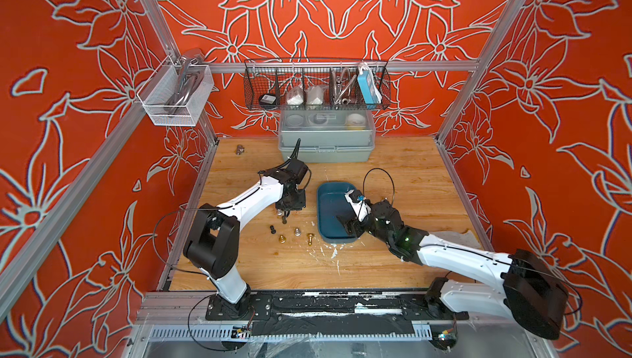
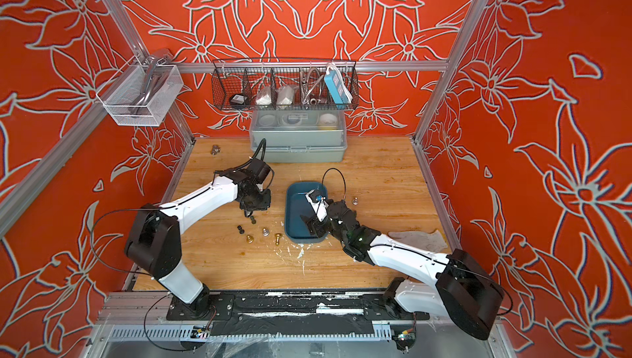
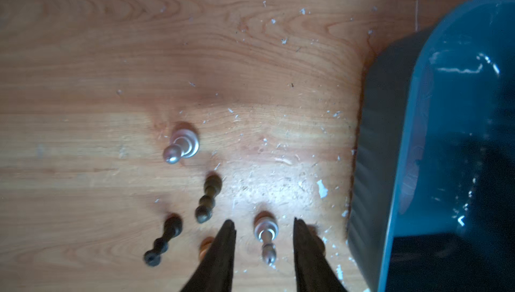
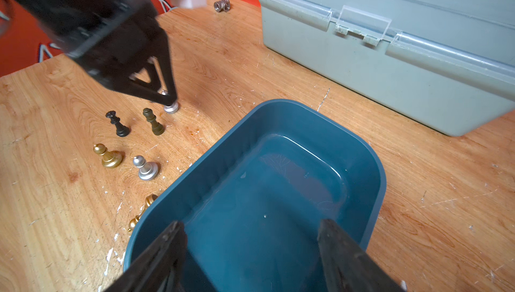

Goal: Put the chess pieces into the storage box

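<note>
The blue storage box (image 4: 284,206) stands mid-table, its visible floor bare. Left of it, chess pieces stand on the wood: a silver pawn (image 3: 182,144), a bronze piece (image 3: 209,198), a black piece (image 3: 163,239), a gold pawn (image 4: 109,156) and a second silver pawn (image 4: 144,167). One gold piece (image 4: 142,212) appears to lie on its side by the box wall. My left gripper is above the table behind most of the pieces, partly open, nothing held between its fingers. Over the box, my right gripper is open and empty.
Right of the box is a small silver piece (image 2: 355,200). A grey lidded case (image 1: 327,154) stands at the back under a wire basket (image 1: 316,88). Small metal parts (image 1: 240,150) sit at the back left, and a cloth (image 2: 418,241) lies at the right.
</note>
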